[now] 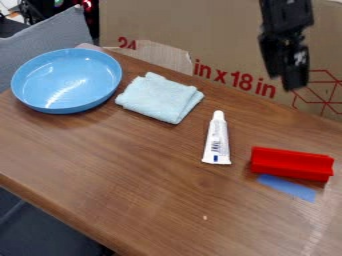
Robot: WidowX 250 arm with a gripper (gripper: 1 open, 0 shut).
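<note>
The dark gripper (286, 68) hangs open in the air at the upper right, its fingers blurred, with nothing visible between them, above and behind the other things. A white tube (218, 140) lies on the wooden table near the middle. A red box (291, 164) lies at the right, beside a blue strip (286, 188). A folded pale blue cloth (159, 97) lies left of the tube, and a blue bowl (64, 78) sits at the upper left.
A cardboard box (174, 25) stands along the back of the table. The near middle of the tabletop (160, 200) is clear. The table's left edge borders a dark area at the lower left.
</note>
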